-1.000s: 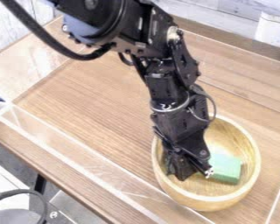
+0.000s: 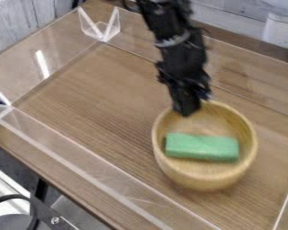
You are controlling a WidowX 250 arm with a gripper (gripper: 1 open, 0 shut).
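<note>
A round light wooden bowl (image 2: 183, 175) sits on the right front part of the wooden table, holding a green block (image 2: 202, 146) that lies flat inside it. My black gripper (image 2: 186, 106) is above the back of the bowl, blurred, shut, with nothing visible between its fingers; its tips are at or just above the back rim, apart from the green block.
The wooden table (image 2: 80, 126) is clear to the left of the bowl. Light items stand at the back edge, and a dark cable with pale equipment is at the lower left beside the table.
The arm has risen and pulled back out of the bowl, uncovering the green block, which now lies more fully in view inside it.
</note>
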